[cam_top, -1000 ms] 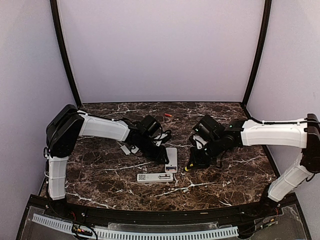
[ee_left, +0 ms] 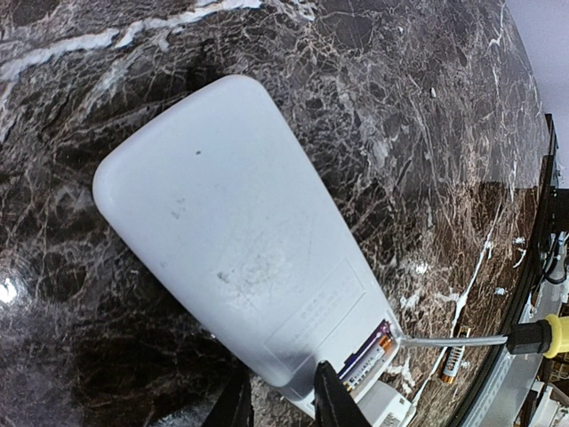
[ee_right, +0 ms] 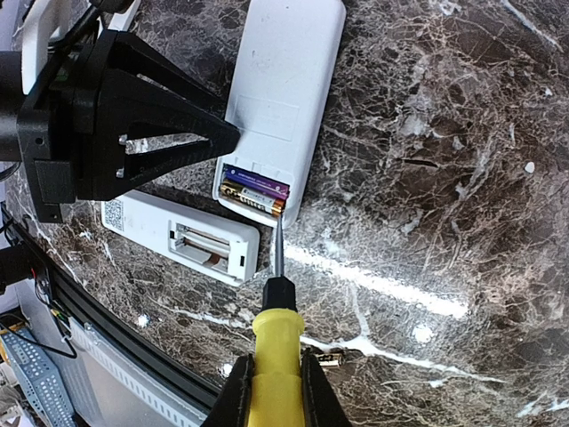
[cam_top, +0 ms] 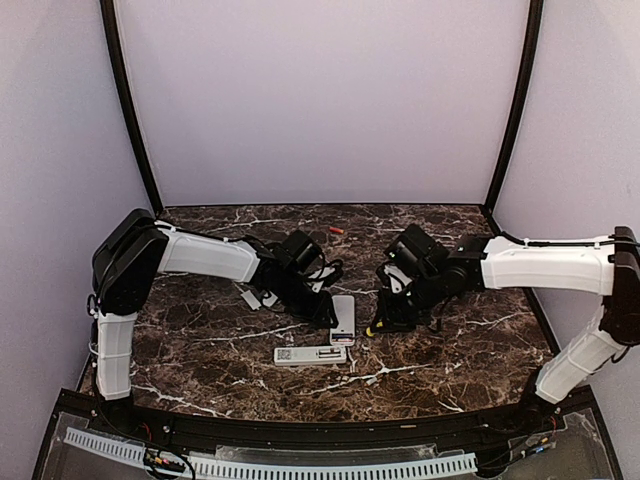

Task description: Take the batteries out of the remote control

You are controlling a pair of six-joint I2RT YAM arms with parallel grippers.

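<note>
The white remote [cam_top: 343, 312] lies back up, its compartment uncovered. Two batteries lie in it side by side, a purple battery [ee_right: 256, 179] and a copper-ended battery [ee_right: 253, 197]. My right gripper is shut on a yellow-handled screwdriver [ee_right: 276, 342]. The metal tip reaches the compartment's edge at the copper battery's end; contact cannot be made out for certain. At the remote's left edge, my left gripper has its fingers apart, one over the remote and one beside it. Nothing is clearly clamped between them.
A second white remote [ee_right: 182, 234] lies close by, its compartment uncovered. A loose battery [ee_right: 329, 359] rests on the marble table near the front. White pieces [cam_top: 257, 299] lie by the left arm, and a small red object [cam_top: 336, 230] at the back. Right of the screwdriver the table is clear.
The right gripper and screwdriver have shifted slightly left, toward the remote. The left arm and the remotes look unmoved.
</note>
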